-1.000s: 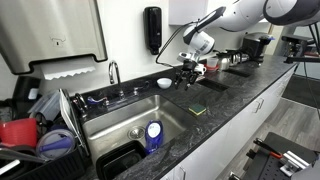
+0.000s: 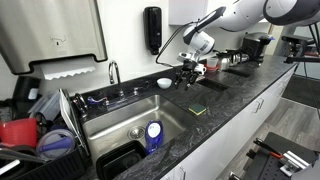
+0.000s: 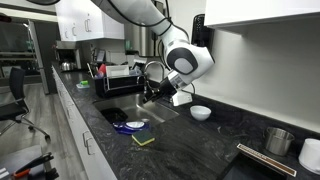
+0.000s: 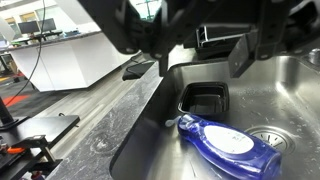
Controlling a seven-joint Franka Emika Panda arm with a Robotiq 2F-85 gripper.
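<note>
My gripper stands open, its dark fingers blurred along the top of the wrist view with nothing seen between them. In exterior view 1 the gripper (image 2: pixel 184 76) is small and dark, held out over the far part of the counter. A blue bottle (image 4: pixel 232 148) with a white label lies in the sink, below and apart from the fingers; exterior view 1 shows this bottle (image 2: pixel 153 136) near the sink's front edge. Beside it in the sink is a small black tub (image 4: pixel 204 98). A green and yellow sponge (image 2: pixel 197 109) rests on the counter.
A white bowl (image 3: pixel 200 112) stands on the counter behind the arm. The faucet (image 2: pixel 114 73) rises behind the sink, and a loaded dish rack (image 2: pixel 40 142) sits at its left. A metal pot stands at the right in exterior view 2. Dark counter (image 3: pixel 175 155) around the sponge is bare.
</note>
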